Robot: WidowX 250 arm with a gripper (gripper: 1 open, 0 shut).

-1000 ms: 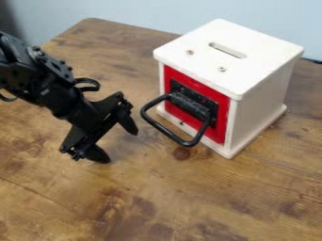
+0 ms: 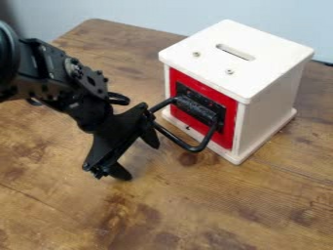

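A white wooden box [image 2: 263, 83] with a slot and holes in its top stands on the table, its red front [image 2: 223, 140] facing left. A black mechanism on that front carries a black U-shaped handle [image 2: 196, 147] that sticks out toward the arm. My black gripper [image 2: 135, 150] is open just left of the handle, low over the table, its fingers pointing right and down. Whether it touches the handle's left end is hard to tell; nothing shows between its fingers.
The wooden table [image 2: 208, 210] is bare in front of and around the box. A pale wall [image 2: 130, 12] runs behind the table.
My gripper has moved right, closer to the handle, and slightly downward. The box and handle look unmoved.
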